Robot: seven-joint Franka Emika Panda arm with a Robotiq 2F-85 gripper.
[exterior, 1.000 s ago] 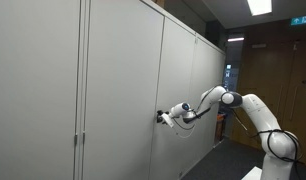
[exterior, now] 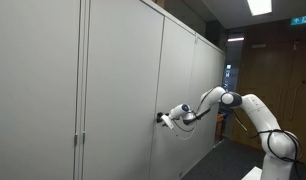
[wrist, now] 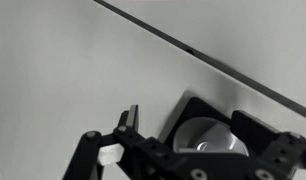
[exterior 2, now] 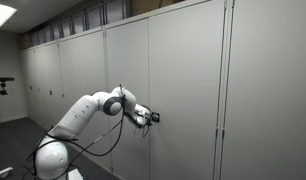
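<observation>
In the wrist view, a dark, rounded-corner handle plate (wrist: 185, 112) with a silvery round recess (wrist: 206, 133) is set in the pale cabinet door (wrist: 73, 75). My gripper stands open in front of it, with one finger (wrist: 131, 119) to the left of the plate and the other finger (wrist: 252, 130) over its right side. Nothing is visibly held between them. The plate's lower part is hidden behind the gripper body. Both exterior views have the gripper close to the door face at a seam; whether it touches cannot be told.
A dark door seam (wrist: 193, 52) runs diagonally past the handle plate. Tall, flat cabinet doors (exterior: 118, 90) line the wall, all shut. Two slim handles (exterior: 80, 139) sit on a seam to the left. Dark floor (exterior: 228, 160) lies open beside the arm (exterior: 251, 108).
</observation>
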